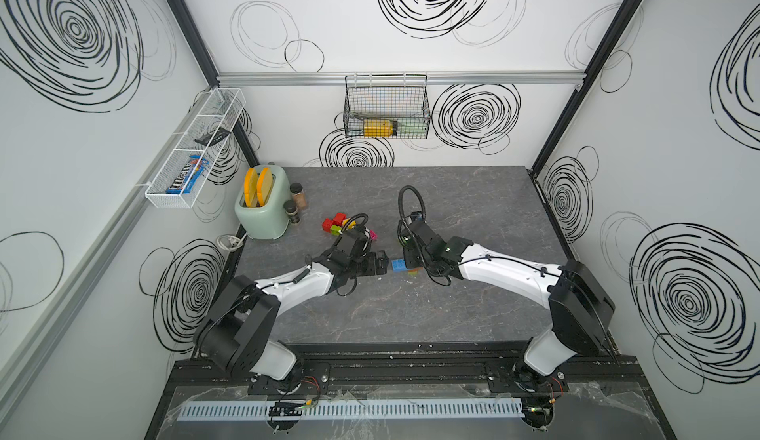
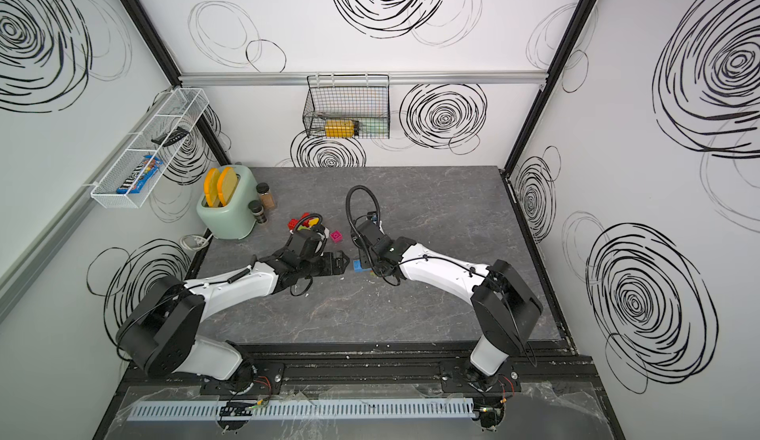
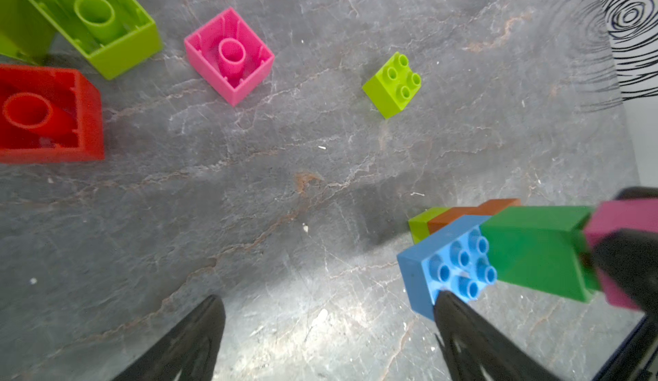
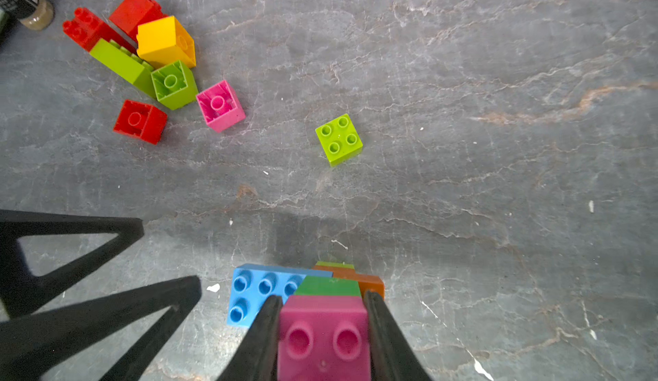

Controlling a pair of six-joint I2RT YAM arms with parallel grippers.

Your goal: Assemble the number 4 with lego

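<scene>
Near the table's centre lies a group of bricks: blue (image 3: 440, 264), green (image 3: 524, 243), orange (image 3: 445, 219) and lime (image 3: 421, 226). In the right wrist view, my right gripper is shut on a pink brick (image 4: 322, 340) at the end of the green one. My left gripper stands open beside the blue brick, with bare table between its fingers. A single lime 2x2 brick (image 4: 339, 139) lies behind them; a pink brick (image 4: 220, 105) lies further left. Whether the held pink brick is fully seated cannot be told.
Several loose red, yellow and lime bricks (image 4: 166, 41) lie at the back left. A toaster (image 1: 265, 214) and two spice jars (image 1: 292, 212) stand at the left rear. The table's back right is clear.
</scene>
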